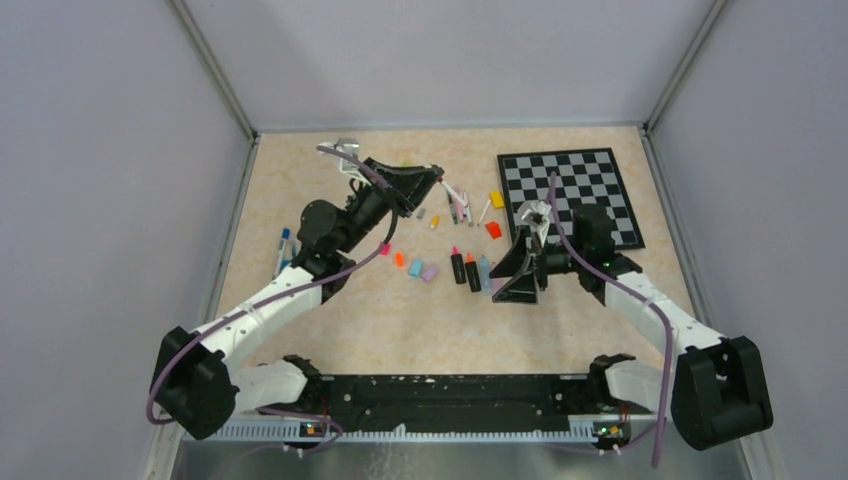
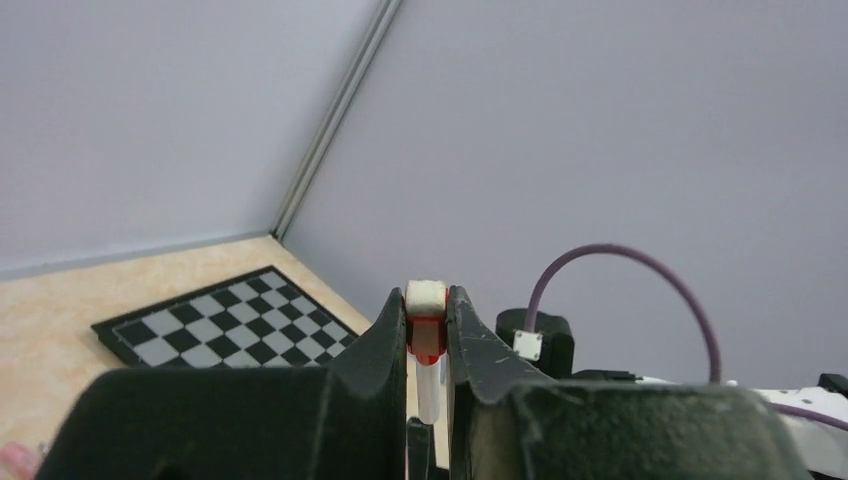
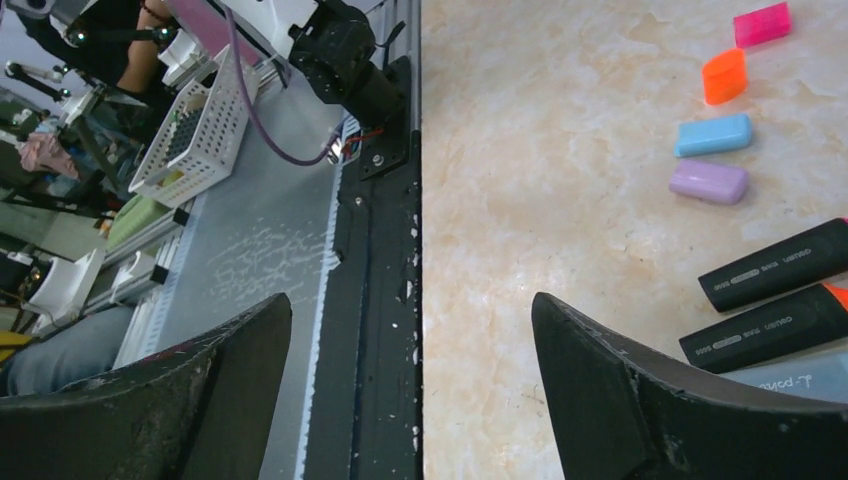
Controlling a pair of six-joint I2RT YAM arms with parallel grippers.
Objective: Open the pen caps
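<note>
My left gripper is raised over the back of the table, shut on a slim white pen that slants down to the right. In the left wrist view the pen's red section sits between the fingertips, with a pale block above and a whitish length below. Whether a cap is on it, I cannot tell. My right gripper is open and empty between its fingers, above the front-right row of markers. More pens lie at the back, partly behind the held one.
A checkered board covers the back right. Small blocks, one of them purple and one blue, are scattered mid-table. Blue pens lie at the left edge. The front middle of the table is bare.
</note>
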